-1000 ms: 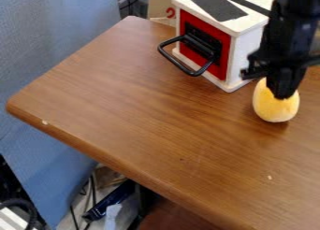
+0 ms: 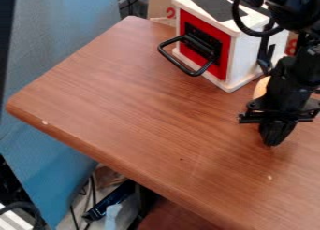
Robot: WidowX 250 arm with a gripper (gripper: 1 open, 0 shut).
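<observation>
My black gripper (image 2: pixel 272 131) is low over the right side of the wooden table, in front of a pale yellow round object (image 2: pixel 261 87) that is largely hidden behind it. Whether the fingers are shut on that object cannot be seen. A white box (image 2: pixel 234 77) with a red front and black handle stands behind, at the back of the table.
The left and middle of the wooden table (image 2: pixel 125 103) are clear. Its left edge borders a blue surface (image 2: pixel 50 150), with cables and clutter below the front left edge. A cardboard box (image 2: pixel 160 5) is at the back.
My gripper has come down from above the yellow object to low over the table, slightly toward the viewer, and now covers most of that object.
</observation>
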